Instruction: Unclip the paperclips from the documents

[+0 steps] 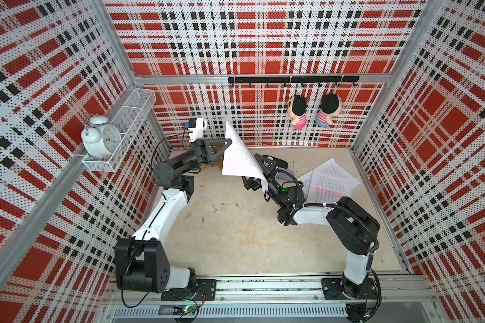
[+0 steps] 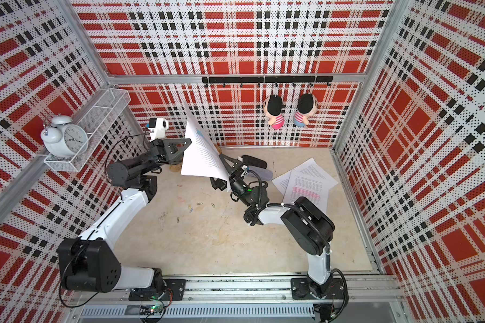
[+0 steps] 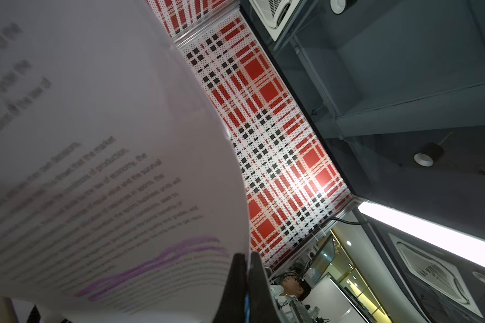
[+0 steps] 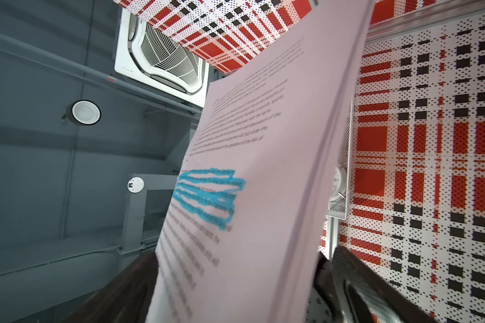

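Observation:
A printed document (image 1: 242, 160) hangs bent in the air between my two arms. My left gripper (image 1: 229, 142) is shut on its left edge; in the left wrist view the paper (image 3: 118, 177) runs into the closed fingers (image 3: 236, 293). Around the document's lower right edge, my right gripper (image 1: 252, 170) stands open. In the right wrist view the sheet (image 4: 237, 145), marked in blue, passes between the spread fingers. I cannot make out a clip on the held document. Loose paperclips lie on the table.
More printed papers (image 1: 328, 183) lie spread at the table's right. A dark object (image 1: 277, 161) sits behind my right gripper. The alarm clock (image 1: 102, 137) is in the wire basket (image 1: 137, 107) on the left wall. The table's front middle is clear.

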